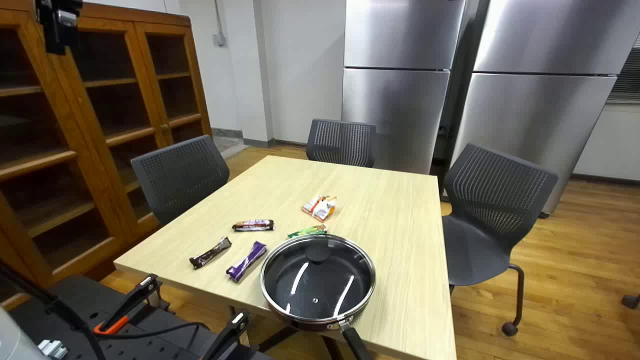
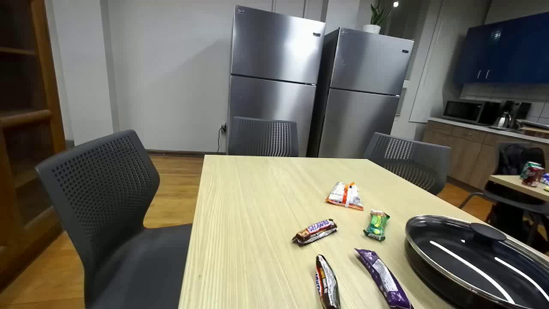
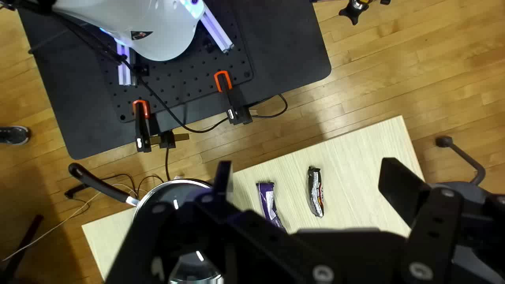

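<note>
High above the table, my gripper stands open, its two black fingers wide apart with nothing held. Part of it also shows at the top left of exterior view 1. A black pan (image 1: 318,282) with a glass lid sits at the table's near edge. To its left lie a purple-wrapped bar (image 1: 246,261), a dark brown bar (image 1: 210,252) and a Snickers-type bar (image 1: 253,225). Behind the pan is a green packet (image 2: 377,225), and farther back a white and orange bag (image 2: 345,195). In the wrist view, the gripper hides part of the pan and table.
The pale wooden table (image 1: 384,198) has free room at its far end and right side. Dark chairs (image 1: 504,204) stand around it. A black robot base (image 3: 284,42) with orange-tipped clamps (image 3: 222,81) is separated from the table by a gap. A wooden cabinet (image 1: 135,141) is at left.
</note>
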